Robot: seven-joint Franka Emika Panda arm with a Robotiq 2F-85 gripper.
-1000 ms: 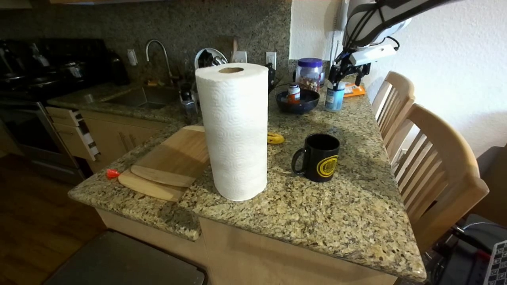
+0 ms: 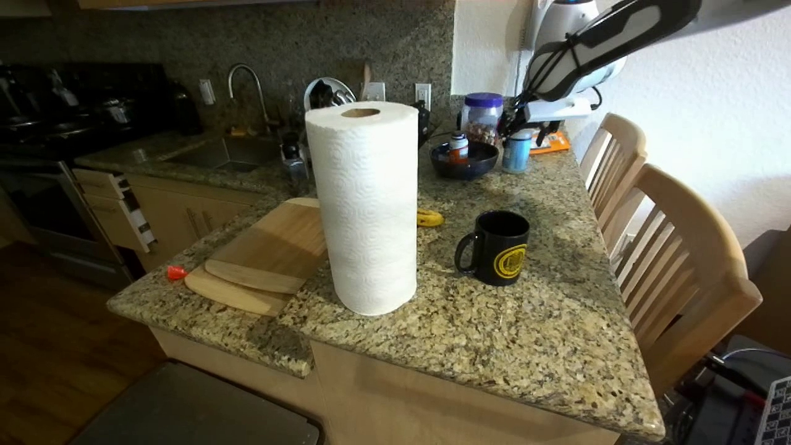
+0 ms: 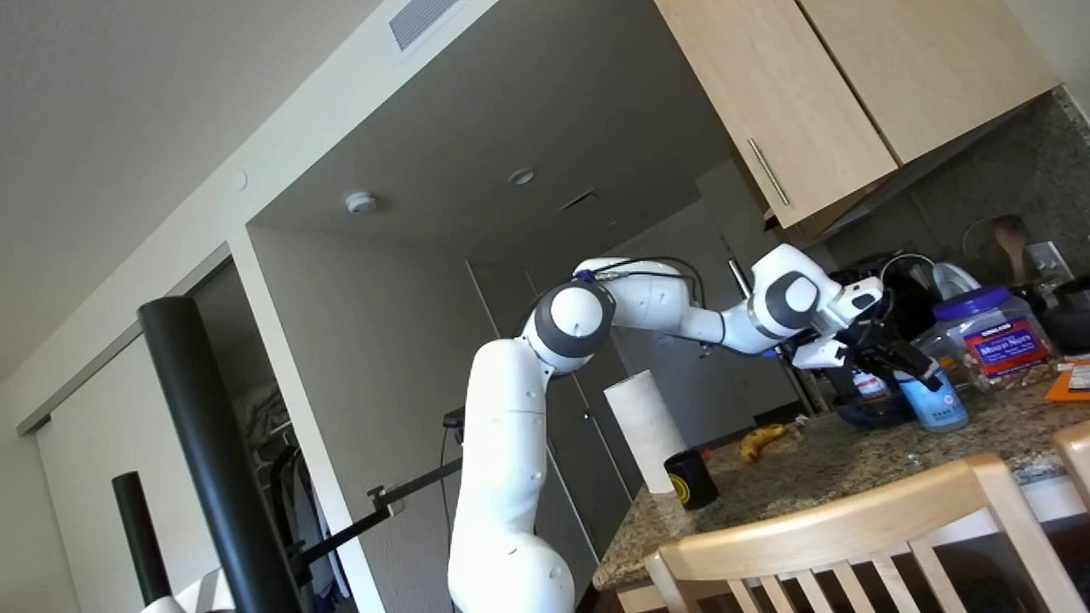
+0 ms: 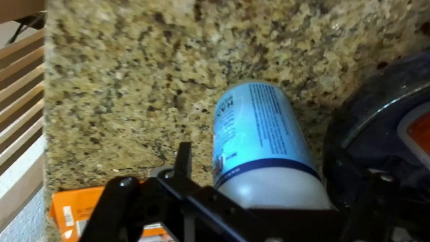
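A light-blue bottle point(image 2: 516, 153) with a white top stands at the far end of the granite counter, right beside the dark bowl. My open gripper is at the bottle's top end in the wrist view, one black finger point(image 4: 184, 159) to its left and the other, partly dark against the bowl, to its right. Exterior view 2 shows the gripper point(image 3: 912, 369) tilted down over the blue bottle point(image 3: 935, 403). Contact between fingers and bottle cannot be made out.
The dark bowl point(image 2: 465, 164) holds a small white-and-red bottle point(image 2: 458, 148). Behind are a purple-lidded nut jar point(image 2: 482, 118) and an orange packet point(image 2: 550, 142). Nearer stand a black mug point(image 2: 500, 248) and paper towel roll point(image 2: 371, 215). Chairs point(image 2: 675, 259) line the counter's right edge.
My gripper has come lower and moved left in exterior view 1, over the blue bottle's top. The bottle sits slightly further left, nearer the bowl.
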